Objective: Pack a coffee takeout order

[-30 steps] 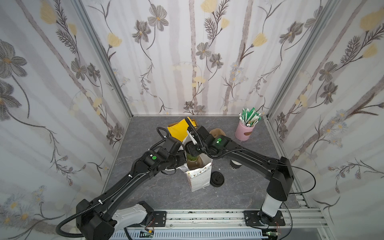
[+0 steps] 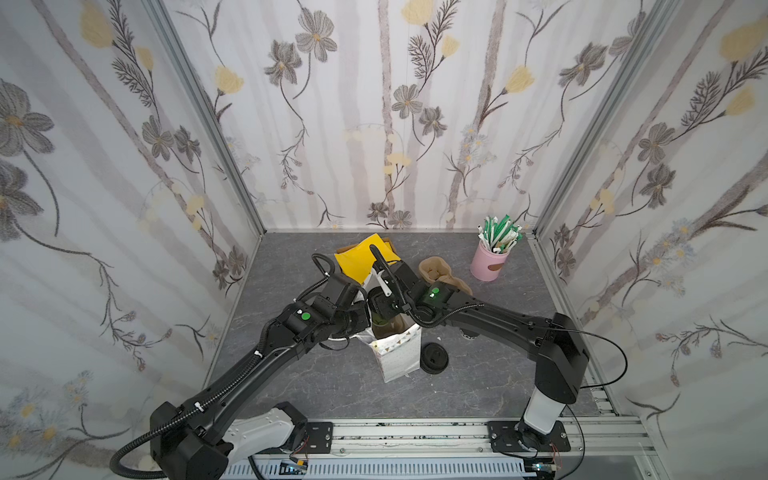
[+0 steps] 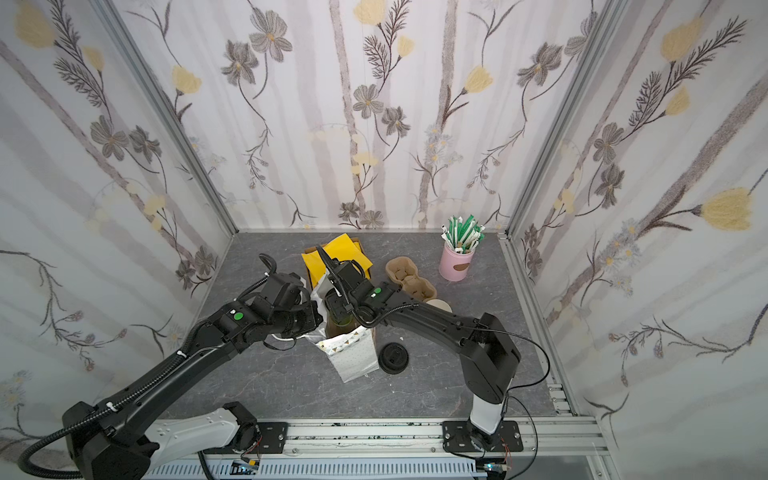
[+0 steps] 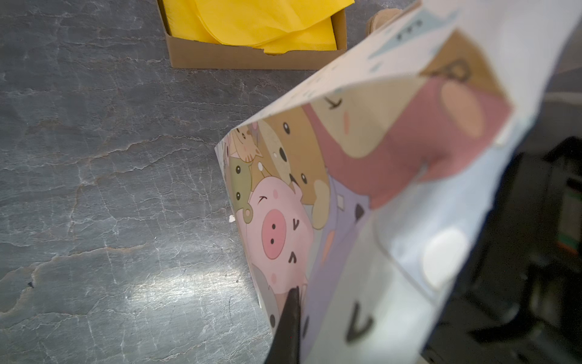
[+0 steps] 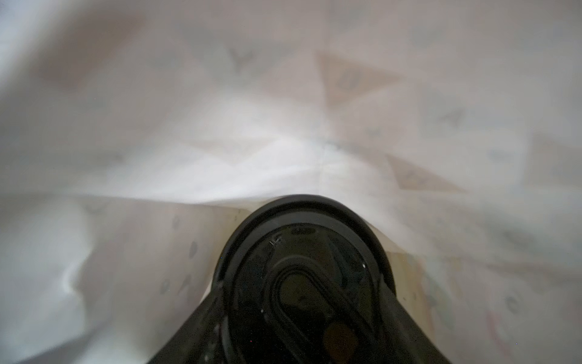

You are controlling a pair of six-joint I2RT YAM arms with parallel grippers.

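A white paper bag point(image 2: 398, 358) with animal prints stands open in the middle of the table. Inside its mouth is a greenish cup point(image 2: 381, 321), and the right wrist view shows its black lid point(image 5: 301, 273) surrounded by bag walls. My right gripper is shut on this cup, one finger on each side. At the bag's left edge, my left gripper point(image 2: 365, 315) is shut with the bag's paper wall pinched. One dark finger point(image 4: 289, 330) shows in front of the printed paper; the other is hidden behind it. The cup's base is out of sight.
Right of the bag lies a loose black lid point(image 2: 434, 358). Behind are a yellow-paper box point(image 4: 257, 59), a brown cup carrier point(image 3: 409, 277) and a pink holder point(image 3: 455, 265) of green-and-white packets. A pale round item point(image 3: 438, 305) is partly hidden by my right arm.
My right gripper has moved slightly down and left with the cup, which sits deeper in the bag and shows less. The left arm has hardly moved.
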